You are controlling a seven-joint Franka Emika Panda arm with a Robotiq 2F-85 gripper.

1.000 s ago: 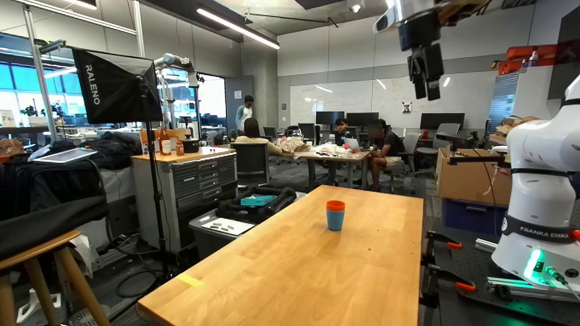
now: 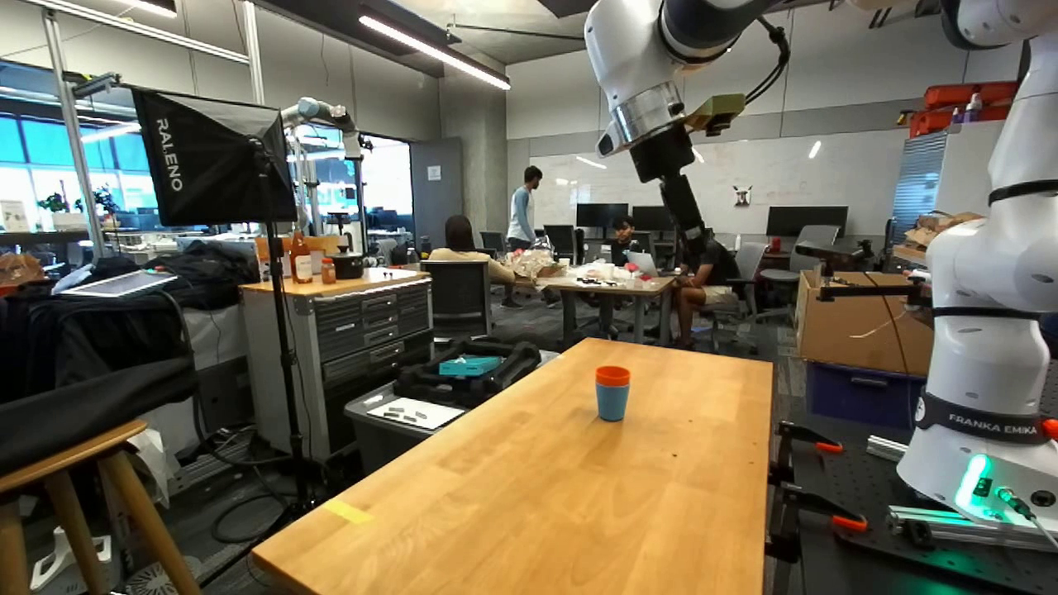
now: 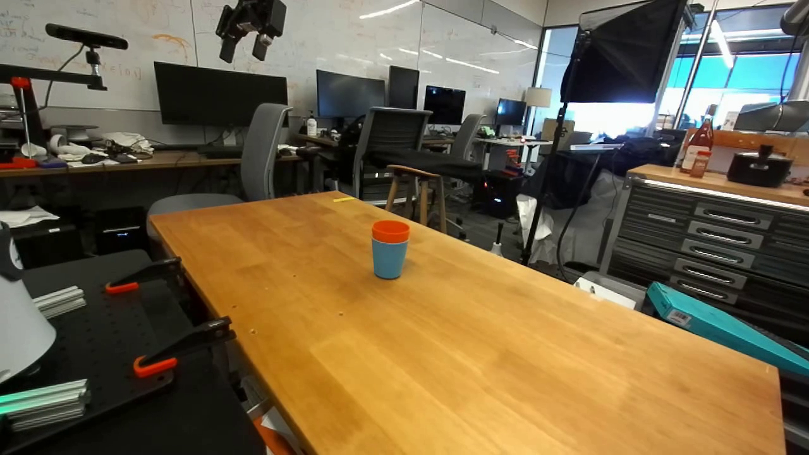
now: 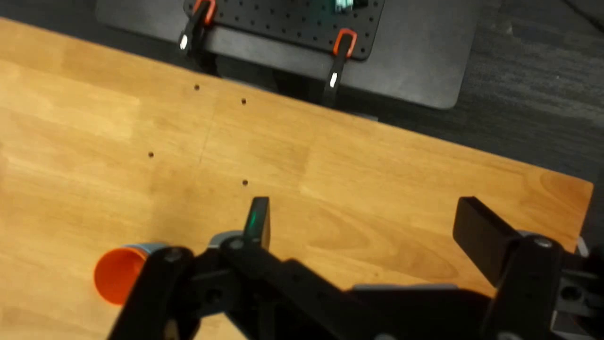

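An orange cup [image 2: 612,375] sits nested in a light blue cup [image 2: 612,403], both upright on the wooden table [image 2: 516,476]. The second exterior view shows the blue cup [image 3: 390,260] with the orange cup's [image 3: 390,231] rim standing out above it. From the wrist, the orange cup's [image 4: 117,276] inside faces the camera at lower left, and a finger assembly covers part of the blue cup. High above the tabletop is my gripper, its fingers wide apart with only table between them. It is well clear of both cups.
Black clamps with orange tips [image 2: 828,447] grip the black board beside the table's robot-side edge. A softbox light [image 2: 213,159] stands beyond the opposite side. Apart from the cups and a strip of yellow tape [image 2: 348,511], the tabletop is bare.
In exterior view 1 my gripper has moved left and lower, and its wrist has turned. More of the arm shows now. The cups have stayed put, while a person behind walked right.
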